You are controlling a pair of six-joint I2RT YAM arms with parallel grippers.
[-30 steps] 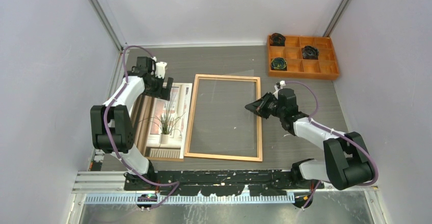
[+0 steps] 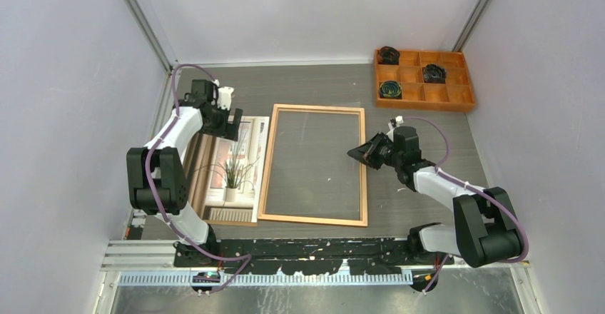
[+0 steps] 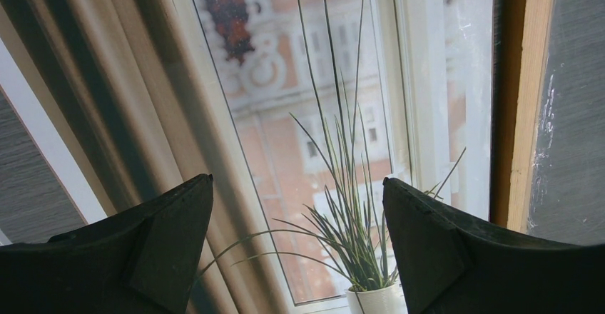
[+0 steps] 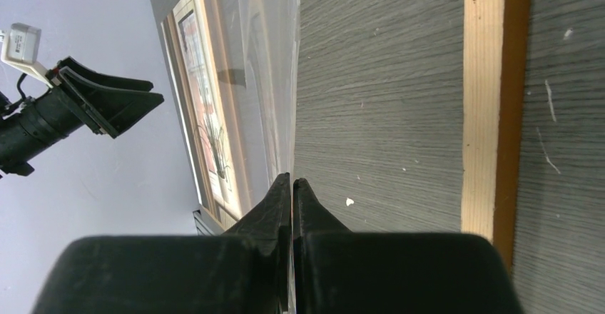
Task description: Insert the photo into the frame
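Observation:
The photo [image 2: 230,194], a window scene with a potted plant, lies left of the wooden frame [image 2: 314,220]. Over its upper part, my left gripper [image 2: 234,125] hangs open; in the left wrist view the photo [image 3: 285,128] shows below the parted fingers [image 3: 153,235] with nothing between them. A clear sheet [image 4: 272,57] rises from the fingertips of my right gripper, which is shut on its edge. That gripper is above the frame's right rail [image 4: 483,114]. The sheet is hard to make out from the top, so how it lies against the frame cannot be told.
An orange compartment box [image 2: 421,105] with several dark coils stands at the back right. The table [image 2: 307,82] is bare behind the frame, and the frame's opening shows grey tabletop. White walls close in both sides.
My right gripper has shifted slightly right, and the clear sheet's faint edge behind the frame has moved right with it. The left arm, photo and frame stay put.

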